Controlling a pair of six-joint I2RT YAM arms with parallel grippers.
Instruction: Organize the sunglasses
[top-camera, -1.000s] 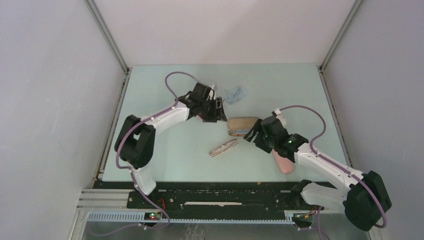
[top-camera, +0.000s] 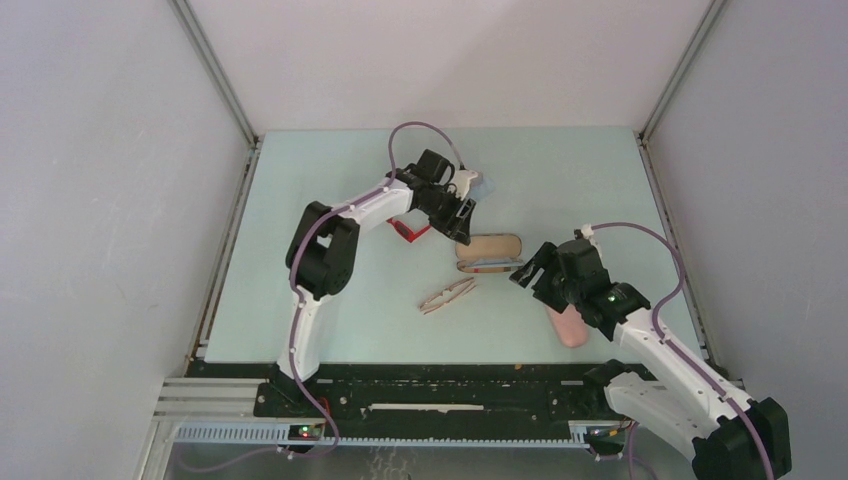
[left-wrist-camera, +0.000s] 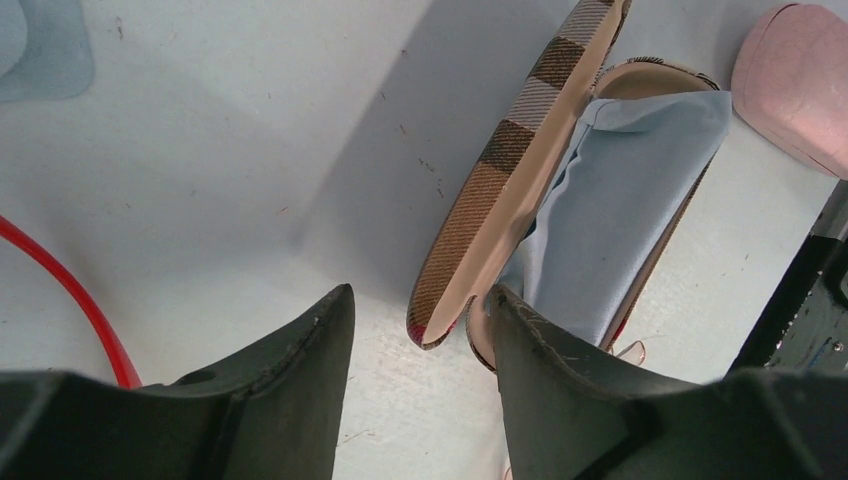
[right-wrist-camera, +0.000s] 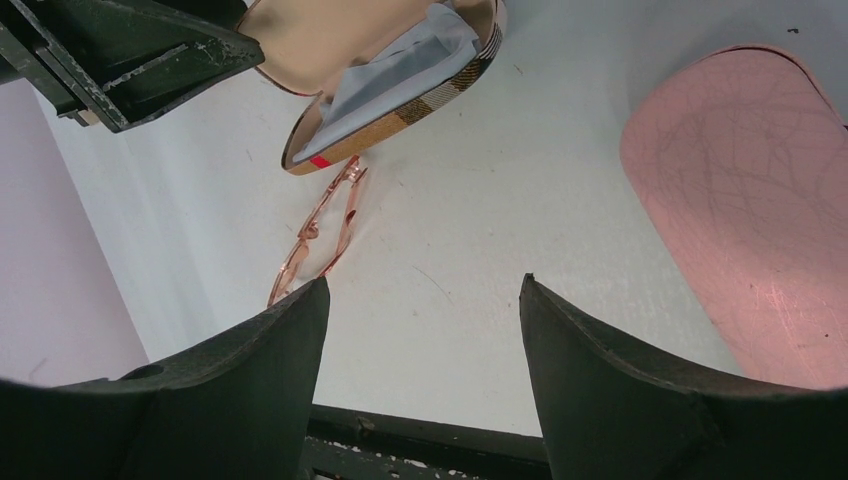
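An open glasses case (top-camera: 489, 246) with a tan lining and plaid outside lies mid-table, a grey-blue cloth (left-wrist-camera: 625, 205) in its lower half. My left gripper is above the case's left end, fingers apart; one finger overlaps the case's edge in the left wrist view, and whether it touches cannot be told. My right gripper stands open and empty to the right of the case. Thin pinkish glasses (right-wrist-camera: 312, 232) lie in front of the case. Red sunglasses (top-camera: 406, 231) are partly hidden under the left arm.
A closed pink case (top-camera: 569, 327) sits on the right, partly beneath the right arm. Behind the left gripper, a light blue cloth (top-camera: 481, 188) lies flat. Bare table spreads over the front left and back right.
My left gripper has moved right to the open case's left end. The right gripper has drawn back to the right, uncovering the case's right end. Case and glasses have stayed put.
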